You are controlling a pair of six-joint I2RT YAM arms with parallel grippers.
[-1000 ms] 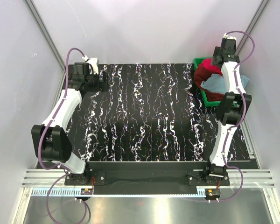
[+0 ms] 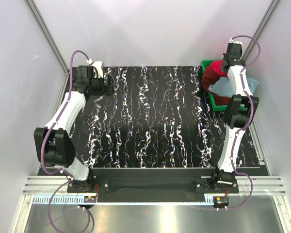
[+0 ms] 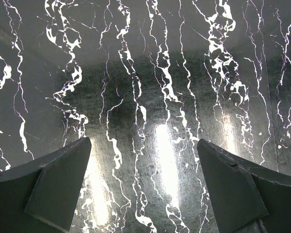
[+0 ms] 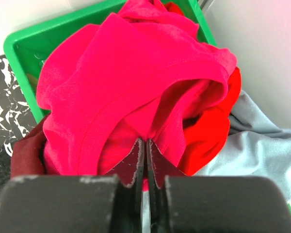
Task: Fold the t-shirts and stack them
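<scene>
In the right wrist view a bright pink-red t-shirt lies crumpled on top of the pile. A brighter red cloth, a dark red one and a light blue one show around it. They fill a green bin at the back right. My right gripper is shut, its tips against the pink-red shirt where creases run together; whether a fold is pinched between them cannot be told. Over the bare back left of the table, my left gripper stands open and empty.
The black, white-veined table is clear across its middle, with no shirt on it. White walls stand close behind and to the right of the bin. Some of the light blue cloth hangs over the bin's right side.
My right gripper has shifted slightly left and toward the front over the bin, and its fingers have come together at the pink-red shirt. The left arm has moved down slightly.
</scene>
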